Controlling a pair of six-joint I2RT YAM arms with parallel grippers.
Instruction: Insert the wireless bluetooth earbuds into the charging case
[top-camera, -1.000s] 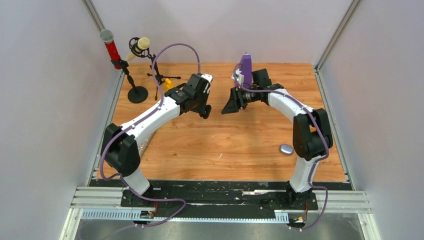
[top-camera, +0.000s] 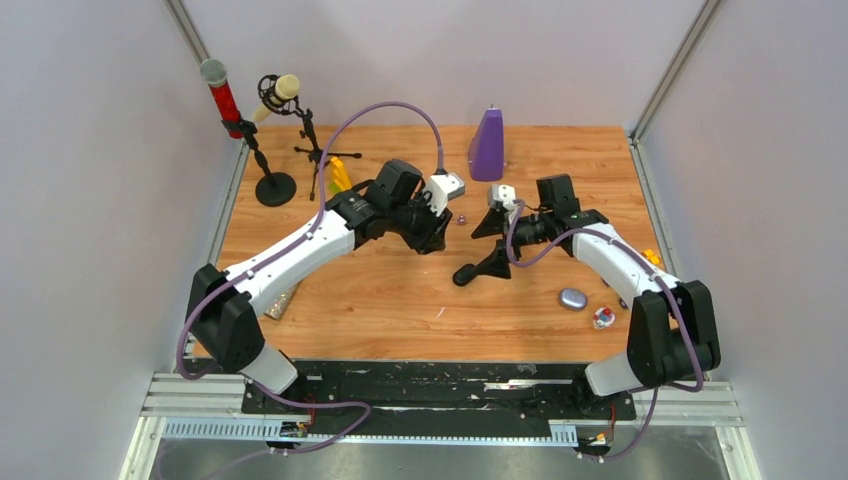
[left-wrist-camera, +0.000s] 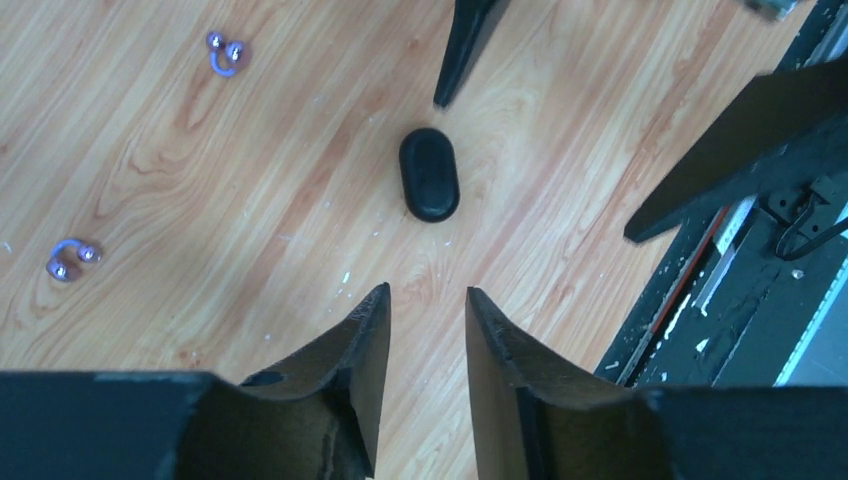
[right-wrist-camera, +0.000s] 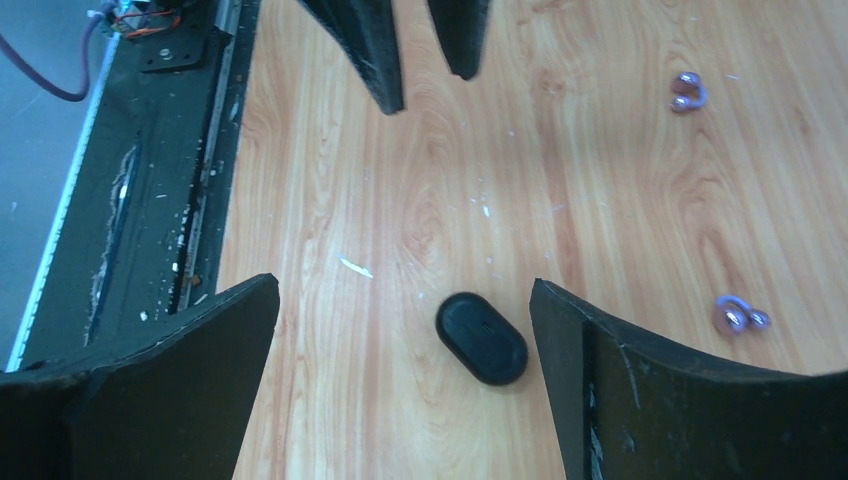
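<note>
A black oval case, seemingly closed, lies on the wooden table. Two small purple bead-like pieces lie apart from it; I cannot tell whether they are earbuds. My left gripper hangs above and left of the case, part open, nothing between its fingers. My right gripper is open over the table, its fingers either side of the case in its wrist view, with empty space between them.
A grey rounded object and a small red-topped item lie at the right. Stands, a yellow object and a purple block stand at the back. The front middle is clear.
The black case now lies farther right and forward. My left gripper has moved right; my right gripper has come forward and right.
</note>
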